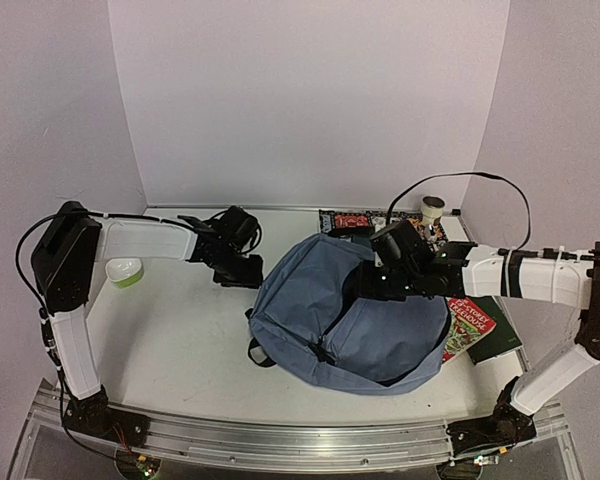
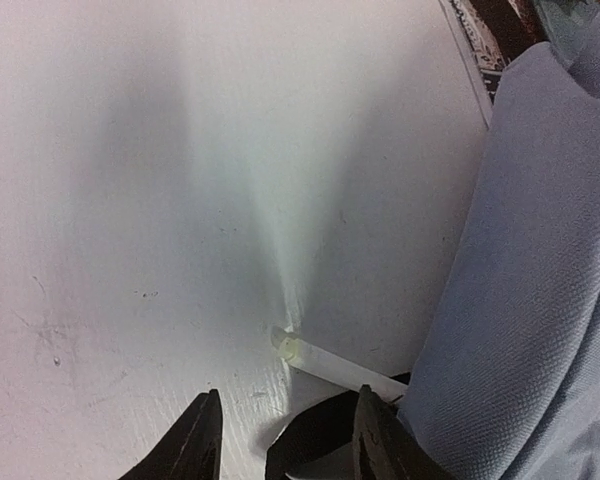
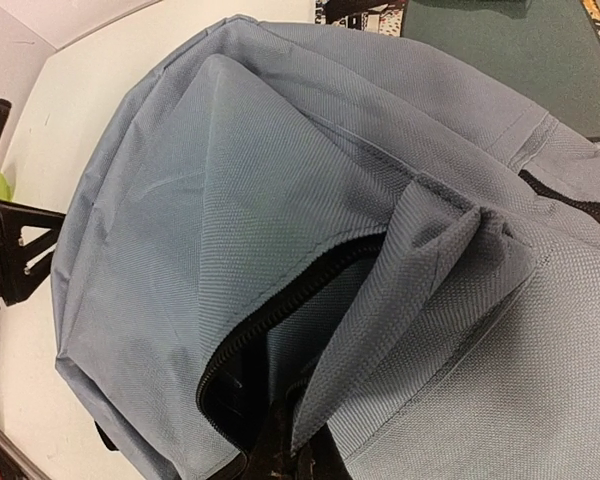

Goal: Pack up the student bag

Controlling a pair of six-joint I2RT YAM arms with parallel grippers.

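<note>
The blue-grey student bag lies on the table, its black-zipped opening gaping. At that opening my right gripper is shut on a raised fold of the bag's fabric; the very tips are partly hidden by cloth. My left gripper stands open just left of the bag, nothing between its fingers. In the left wrist view a black strap and a pale stick-like piece show beside the bag, near the left fingertips.
Right of the bag lie a red-and-green book and a dark green one. A patterned item and a lidded jar stand behind. At far left sits a green-and-white bowl. The left table is mostly clear.
</note>
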